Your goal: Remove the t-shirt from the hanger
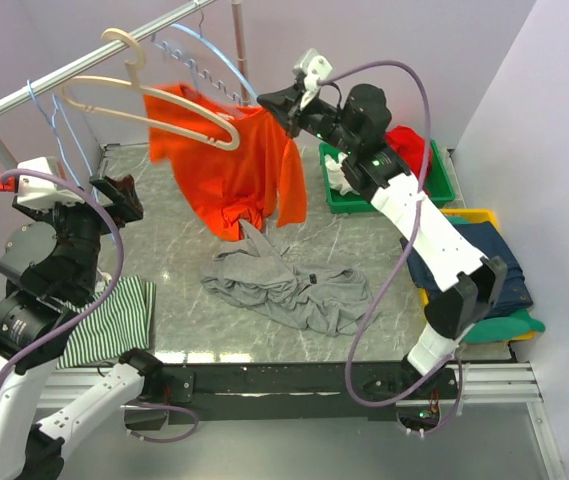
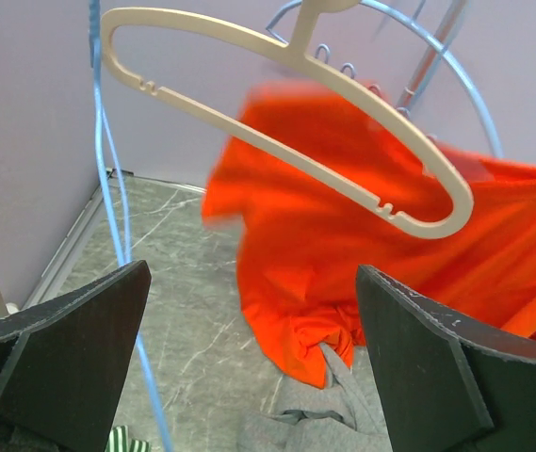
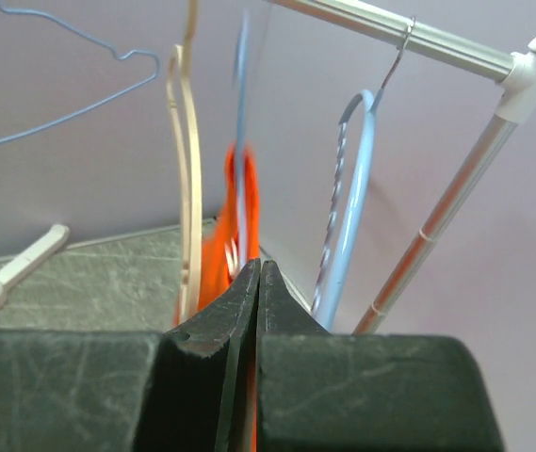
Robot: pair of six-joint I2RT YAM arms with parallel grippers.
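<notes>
The orange t-shirt (image 1: 229, 170) hangs beneath the rail among the hangers, stretched toward my right gripper (image 1: 284, 105), its lower part resting by a grey garment (image 1: 284, 290). My right gripper is shut at the shirt's upper right, and in the right wrist view orange cloth shows just beyond and below its fingertips. A cream hanger (image 2: 296, 160) hangs in front of the shirt. The shirt's left part is blurred. My left gripper stands open, left of the shirt, with nothing between its fingers.
The rail (image 1: 64, 75) holds several blue hangers. A green bin (image 1: 349, 200) and a yellow bin (image 1: 514, 345) with folded clothes sit at right. A striped cloth (image 1: 114, 320) lies at front left. Walls bound the table.
</notes>
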